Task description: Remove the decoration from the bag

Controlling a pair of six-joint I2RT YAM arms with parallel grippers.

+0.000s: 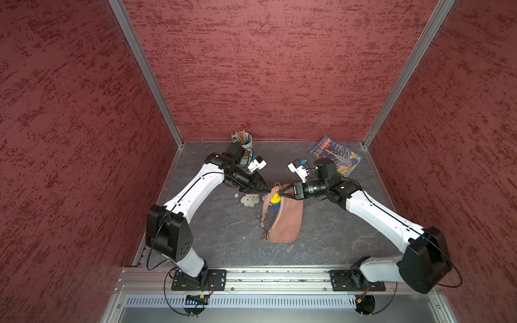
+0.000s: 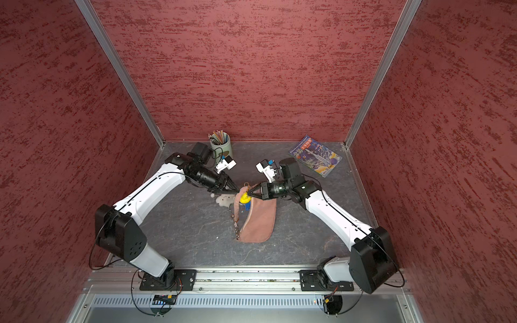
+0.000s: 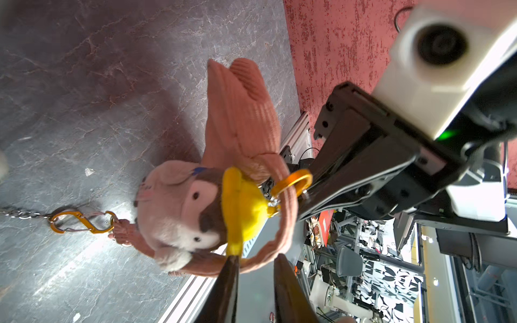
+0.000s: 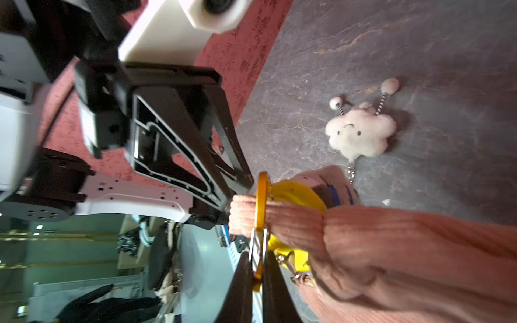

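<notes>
A pink corduroy bag (image 1: 288,218) lies on the dark table, its top and strap loop (image 3: 286,231) lifted. Against the strap hangs the decoration, a plush animal (image 3: 180,204) with a yellow hat (image 3: 253,207). A gold ring (image 4: 262,199) encircles the strap; in the right wrist view its lower end runs between the fingertips of my right gripper, which is shut on it. My left gripper stands partly open on the other side, its tips close to the strap loop and the hat's brim. Nothing appears clamped between its fingers.
A white cloud plush (image 4: 360,132) rests on the table behind the decoration. The bag's chain and gold clip (image 3: 80,221) trail along the table. A pencil cup (image 2: 220,144) stands at the back left, a magazine (image 1: 336,155) at the back right.
</notes>
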